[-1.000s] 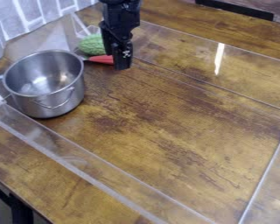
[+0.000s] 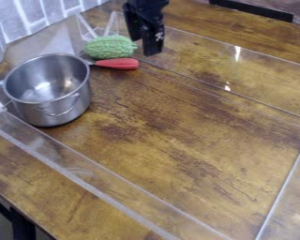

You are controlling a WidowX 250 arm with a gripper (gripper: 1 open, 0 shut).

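The black gripper [image 2: 142, 37] hangs at the top centre, above and right of a green bumpy bitter melon [image 2: 109, 48]. A red elongated vegetable [image 2: 116, 64] lies just below the melon, right of a steel pot [image 2: 48, 88] at the left. The gripper is small and dark, and I cannot tell whether it is open or shut.
The wooden table [image 2: 190, 131] is clear across the middle and right. Clear plastic edging runs along the front left, the back and the right. A pale cloth is at the top left.
The gripper has moved up and back, away from the red vegetable, uncovering more of it and the bitter melon. The pot has not moved.
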